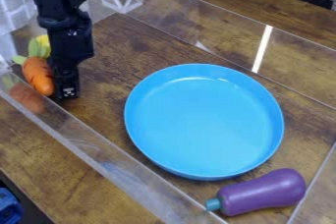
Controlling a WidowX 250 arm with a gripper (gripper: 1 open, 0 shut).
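My black gripper (59, 71) reaches down at the left side, over an orange carrot (38, 74) with a green top that lies beside the clear wall. Its fingers are dark and close around the carrot's right side; whether they grip it cannot be seen clearly. A yellow-green object (39, 47) lies behind, partly hidden by the arm.
A blue plate (203, 120) fills the centre right. A purple eggplant toy (262, 191) lies at the lower right. Clear walls edge the wooden surface (138, 46), whose middle back is bare.
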